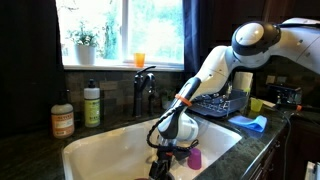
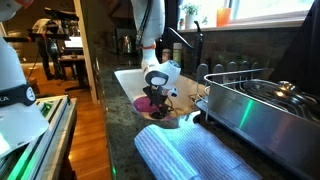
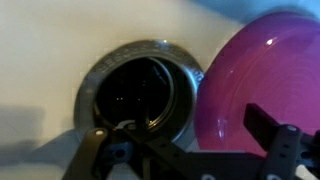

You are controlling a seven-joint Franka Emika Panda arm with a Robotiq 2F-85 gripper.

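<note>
A pink, rounded object, perhaps a cup or bowl (image 3: 262,75), lies in the white sink (image 1: 95,152) beside the dark drain opening (image 3: 135,90) with its metal ring. My gripper is open low in the basin, one finger over the drain side and the other in front of the pink object. Nothing shows held between the fingers. The exterior views also show the pink object (image 1: 194,159) close to the gripper, though the arm covers part of the area around the fingertips.
Behind the sink stand a faucet (image 1: 139,95), a green-labelled bottle (image 1: 92,105) and an amber soap bottle (image 1: 63,120). A metal dish rack (image 2: 265,100) and a blue cloth (image 2: 190,150) occupy the counter. The sink's left side is clear.
</note>
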